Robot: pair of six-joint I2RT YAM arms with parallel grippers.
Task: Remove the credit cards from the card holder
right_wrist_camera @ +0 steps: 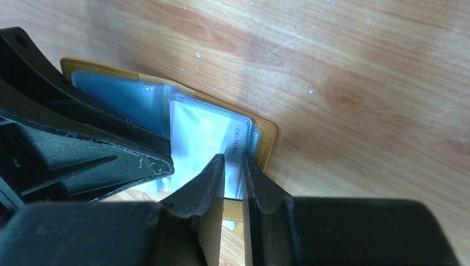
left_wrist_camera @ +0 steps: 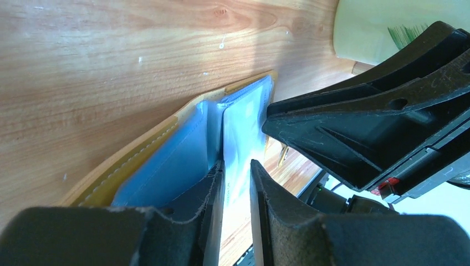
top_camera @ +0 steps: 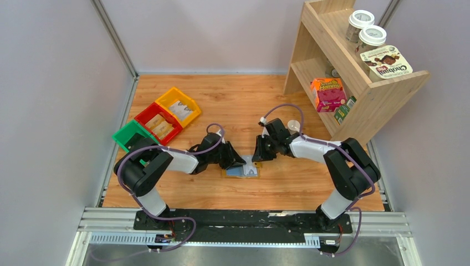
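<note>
An open card holder (top_camera: 235, 172) with a tan stitched border lies on the table, its blue plastic sleeves (right_wrist_camera: 122, 94) facing up. A whitish card (right_wrist_camera: 202, 138) sits inside the clear sleeve on its right half. My right gripper is shut on the edge of that sleeve, close to the holder's right border. My left gripper is part open over the holder, its two fingers either side of the raised card and sleeve edge; whether they touch it I cannot tell. In the top view both grippers partly cover the holder's far side.
Green, red and yellow bins (top_camera: 183, 111) stand at the back left, the red and yellow ones holding flat items. A wooden shelf (top_camera: 354, 72) rises at the back right. Behind the right gripper is a small round white-topped item (top_camera: 294, 126). The front of the table is clear.
</note>
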